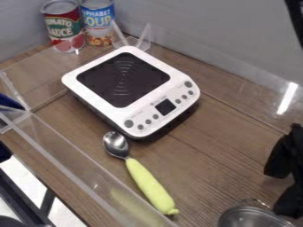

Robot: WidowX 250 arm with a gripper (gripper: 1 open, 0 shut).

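Note:
A white hot plate (pixel 130 89) with a black top and a small display sits on the wooden surface. In front of it lies a spoon (pixel 144 180) with a yellow-green handle. A metal lidded pot (pixel 246 217) is cut off at the bottom right. My black gripper (pixel 282 173) is at the right edge, just above and right of the pot, partly out of frame; whether it is open or shut cannot be told.
A tomato sauce can (pixel 64 27) and an alphabet soup can (pixel 97 22) stand at the back left. Clear plastic walls border the workspace. Bare wood (pixel 213 151) lies right of the hot plate.

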